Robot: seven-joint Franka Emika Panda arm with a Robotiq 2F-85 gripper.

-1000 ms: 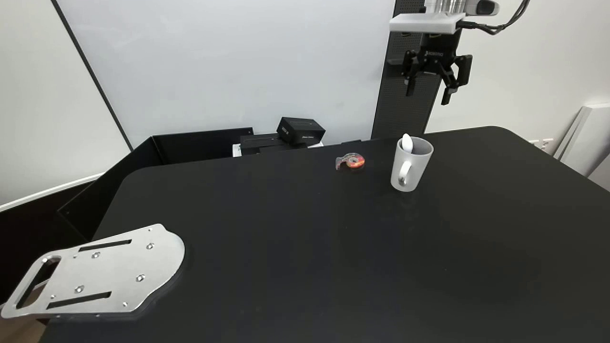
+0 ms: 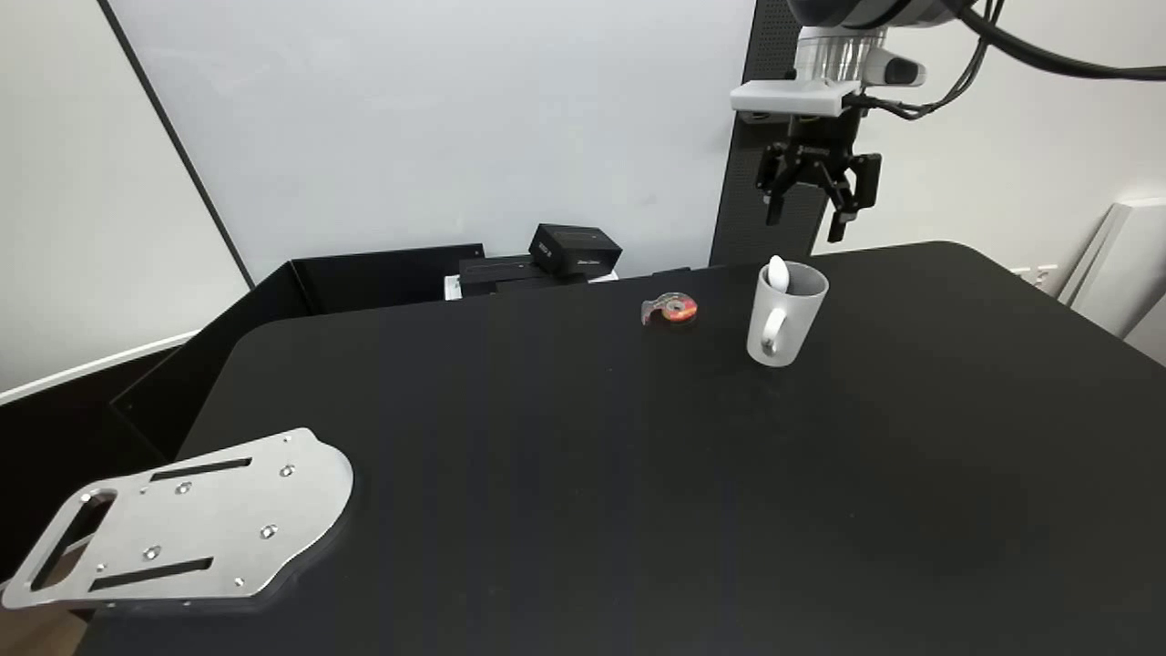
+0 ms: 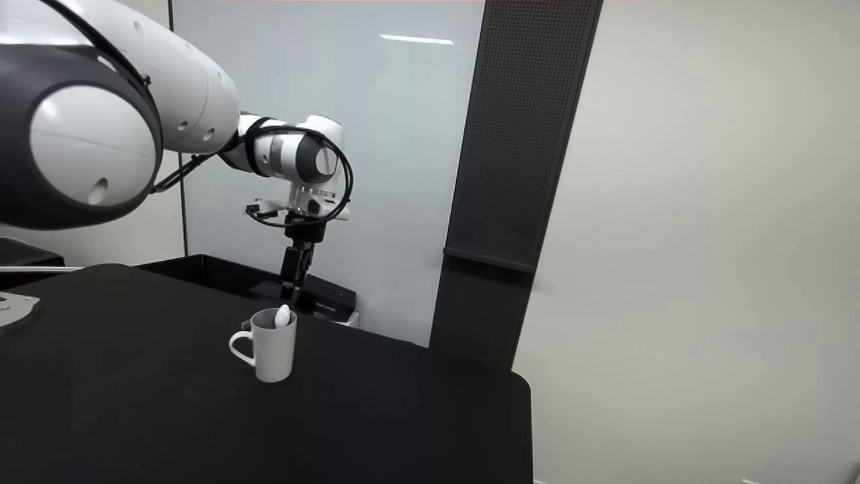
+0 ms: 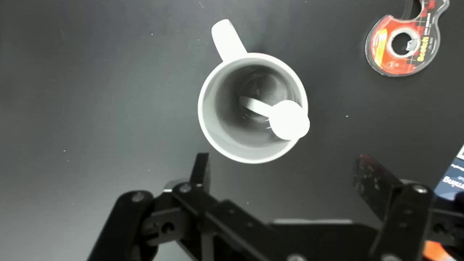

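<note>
A white mug (image 2: 786, 317) stands upright on the black table, its handle toward the camera in exterior view 1. Inside it leans a white spoon (image 2: 778, 273), the rounded end resting at the rim. From above, in the wrist view, the mug (image 4: 208, 114) and the spoon's round end (image 4: 289, 120) lie just ahead of the fingertips. My gripper (image 2: 805, 225) hangs above and behind the mug, clear of it. Its fingers (image 4: 200, 174) are spread wide with nothing between them. In exterior view 2 the gripper (image 3: 291, 294) is seen edge-on beyond the mug (image 3: 275, 352).
A red tape dispenser (image 2: 671, 308) lies near the table's back edge, left of the mug. Black boxes (image 2: 574, 251) sit in a tray behind the table. A silver metal plate (image 2: 219, 514) occupies the front left. The table's middle and right are bare.
The gripper has come down and slightly left in exterior view 1, closer to the mug, its fingers still apart. Mug, spoon and tape have stayed put.
</note>
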